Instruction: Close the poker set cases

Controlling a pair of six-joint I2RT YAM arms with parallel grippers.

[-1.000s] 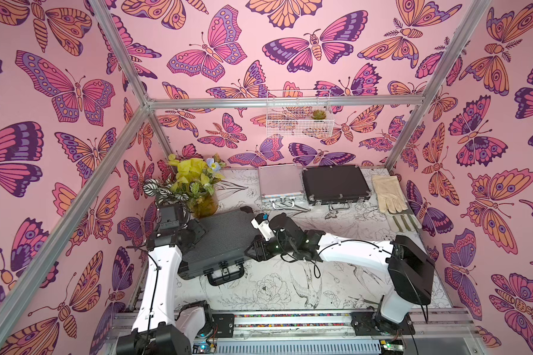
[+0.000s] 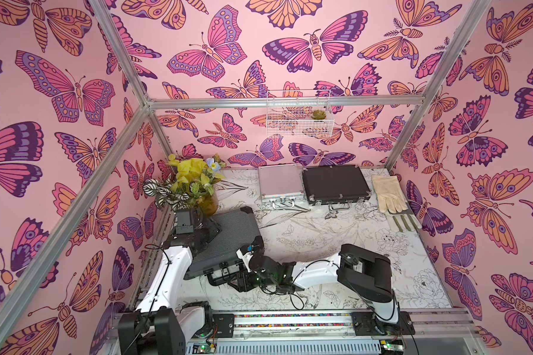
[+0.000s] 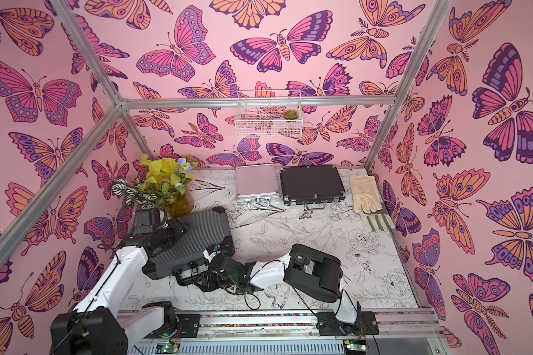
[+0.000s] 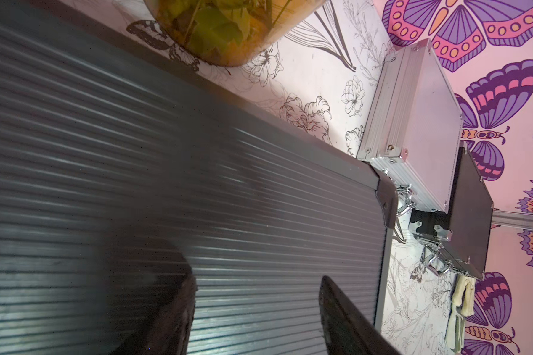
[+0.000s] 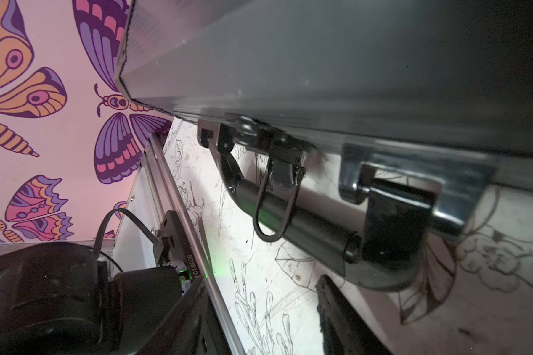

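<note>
A large ribbed dark case point(image 2: 225, 233) lies at the left, its lid down. My left gripper is open above this lid, nothing between its fingers. My right gripper is open at the case's front, below and in front of the black handle point(image 5: 302, 230). A latch point(image 5: 284, 162) with its wire loop hanging shows beside that handle in the right wrist view. A silver case point(image 2: 278, 177) and a black case point(image 2: 334, 180) lie closed at the back.
A flower vase point(image 2: 207, 204) stands behind the large case. Gloves point(image 2: 389, 195) lie at the back right. A wire basket point(image 2: 299, 127) hangs on the back wall. The table's middle right is clear.
My right gripper has moved toward the front left, down to the large case's handle. The left arm has shifted slightly right over the lid.
</note>
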